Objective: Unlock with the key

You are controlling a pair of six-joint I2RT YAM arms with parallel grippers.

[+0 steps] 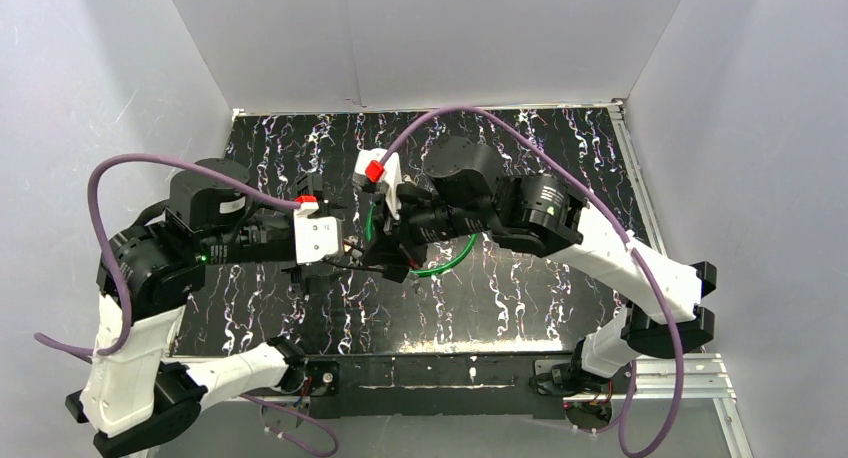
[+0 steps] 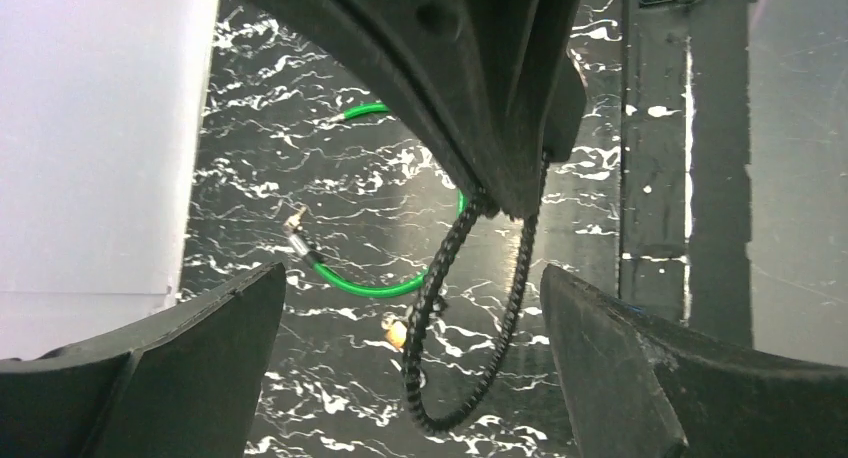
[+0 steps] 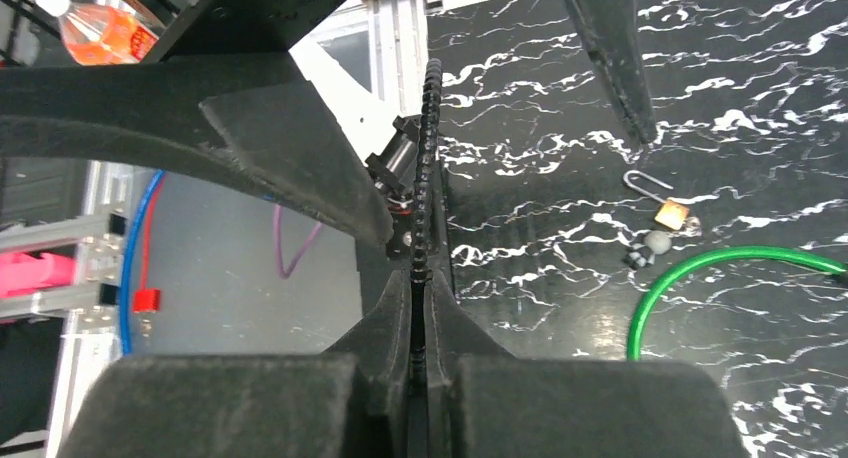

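My right gripper is shut on a black braided cord (image 3: 428, 168). Seen in the left wrist view, the cord (image 2: 415, 348) hangs as a loop below the right gripper's dark fingers (image 2: 490, 108). My left gripper stands open, its fingers on either side of that loop with clear gaps. Beyond, on the table, lies a small brass padlock (image 3: 671, 214) with its shackle. A green cable (image 2: 365, 290) curves nearby; one metal end carries a small brass piece, possibly a key (image 2: 295, 221). In the top view the two grippers hide the padlock area.
A grey ball (image 3: 657, 242) and a small black lump (image 3: 640, 256) lie beside the padlock. Walls close in the black marbled table (image 1: 540, 308) at the back and sides. Its front right is bare.
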